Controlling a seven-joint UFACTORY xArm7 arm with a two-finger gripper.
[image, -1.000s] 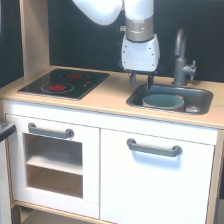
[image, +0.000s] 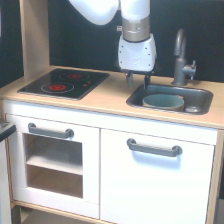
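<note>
My gripper (image: 138, 79) hangs over the countertop (image: 103, 95), at the back left corner of the sink. Its two dark fingers stand apart, and no object shows between them. In the dark sink (image: 203, 101) rests a grey-green bowl or pot (image: 164, 102), a little to the right of the fingers and lower than them.
A grey faucet (image: 181, 60) rises behind the sink on the right. The flat black stove (image: 62, 84) lies to the left. Below are a cabinet with open shelves (image: 53, 160) and a closed white door (image: 150, 187). Clear counter lies between stove and sink.
The arm and gripper have shifted slightly left, away from the bowl. The bowl and everything else look the same.
</note>
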